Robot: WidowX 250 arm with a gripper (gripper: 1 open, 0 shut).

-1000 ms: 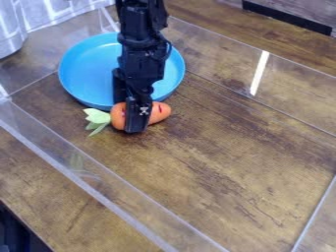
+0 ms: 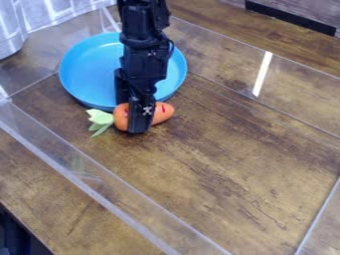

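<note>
An orange toy carrot [image 2: 158, 114] with pale green leaves lies on the wooden table just in front of a blue plate [image 2: 86, 69]. My black gripper [image 2: 134, 117] is lowered over the carrot, its fingers open around the orange body. The arm hides part of the plate and part of the carrot.
The wooden table [image 2: 233, 159] is clear to the right and in front, with clear panel edges running across it. A white crinkled object [image 2: 20, 20] is at the back left corner.
The gripper and carrot have shifted very slightly; otherwise little has visibly changed.
</note>
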